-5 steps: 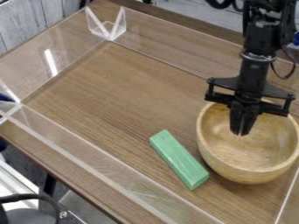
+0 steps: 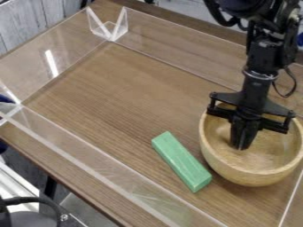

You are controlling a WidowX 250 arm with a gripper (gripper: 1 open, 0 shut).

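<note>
My black gripper (image 2: pixel 240 135) points straight down inside the wooden bowl (image 2: pixel 246 171) on the right, its fingertips low in the bowl's back half. The fingers look shut, and I see nothing between them, though the tips are small and dark. A green block (image 2: pixel 182 161) lies on the wooden table (image 2: pixel 112 80) just left of the bowl, apart from it.
Clear plastic walls or strips edge the table, with a clear bracket (image 2: pixel 109 25) at the back. The middle and left of the table are bare. Dark cables and hardware show at the lower left corner.
The gripper has moved slightly down and to the left within the bowl. The bowl and the green block look unmoved.
</note>
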